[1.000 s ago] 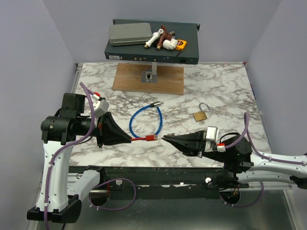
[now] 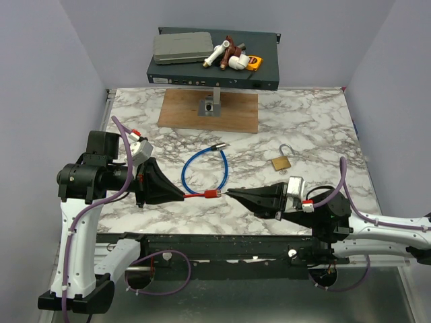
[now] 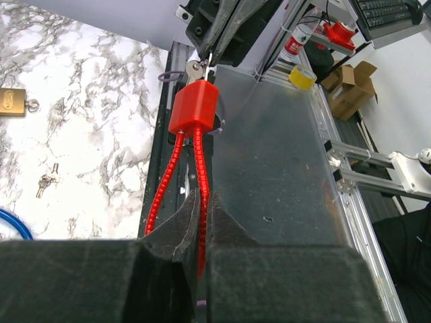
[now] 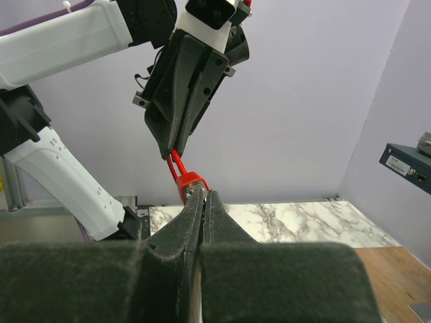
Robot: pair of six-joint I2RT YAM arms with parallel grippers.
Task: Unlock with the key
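Note:
A red cable lock [image 2: 211, 194] stretches sideways above the table, its two red cable strands [image 3: 165, 182] running back to my left gripper [image 2: 183, 196], which is shut on them. A silver key [image 3: 194, 70] sticks out of the lock's red body [image 3: 194, 108], with another thin metal piece [image 3: 207, 72] beside it. At that end, my right gripper [image 2: 229, 193] is shut, its fingertips touching or very close to the key. Whether the key lies between those fingers I cannot tell. In the right wrist view the red body [image 4: 190, 180] shows just beyond the right fingertips.
On the marble table lie a blue cable lock [image 2: 183, 173], an open brass padlock [image 2: 281, 163] and loose small keys [image 3: 47, 180]. Farther back are a wooden board [image 2: 175, 111] with a metal latch and a dark shelf [image 2: 215, 79] carrying several items.
My right gripper has shifted very slightly left, toward the red lock. The left gripper and the red lock look unmoved.

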